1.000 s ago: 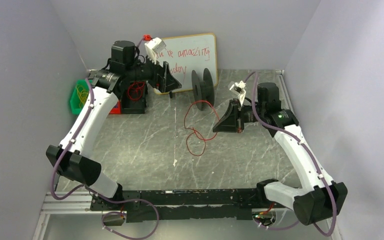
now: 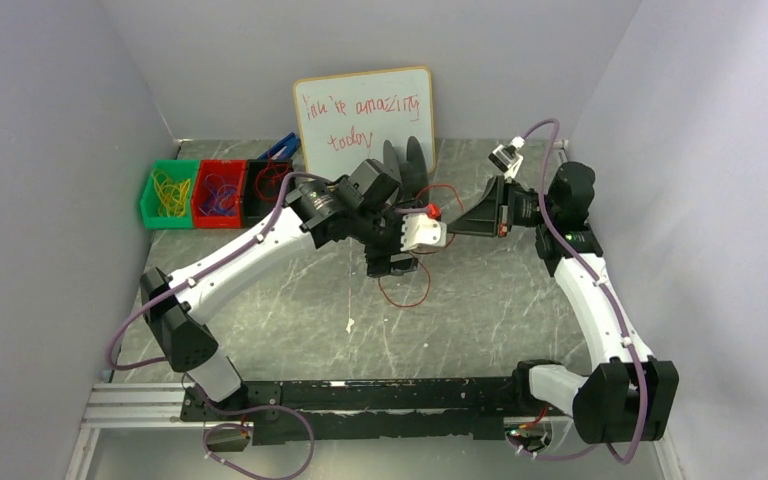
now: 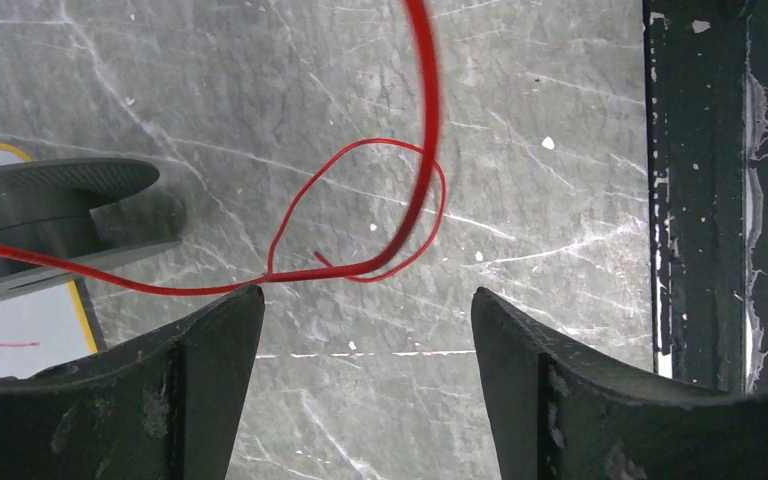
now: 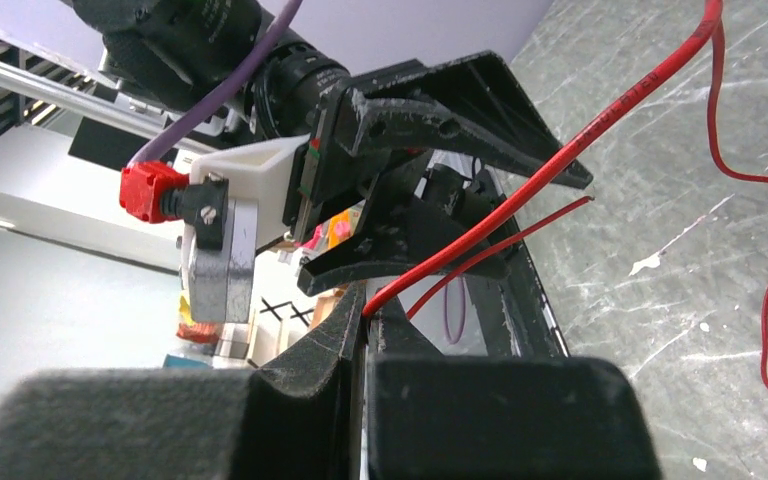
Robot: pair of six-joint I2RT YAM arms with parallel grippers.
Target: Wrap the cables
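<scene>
My right gripper (image 2: 451,228) is shut on a red cable (image 4: 603,120), which rises from its fingertips in the right wrist view, a short end sticking out beside it. My left gripper hovers close to the right one, its fingers apart, with the cable running above and between them in the left wrist view. A loop of the cable (image 2: 404,305) lies on the table. The dark spool (image 3: 52,230) stands just behind, in front of the whiteboard, partly hidden by the left arm in the top view.
Green (image 2: 146,207), red (image 2: 203,220) and black (image 2: 257,213) bins with cables sit at back left. The whiteboard (image 2: 360,105) leans at the back. The front and right parts of the table (image 2: 490,320) are mostly clear.
My left gripper has swung from the back left down to the centre, beside the right one. My right gripper has moved back and right with the cable.
</scene>
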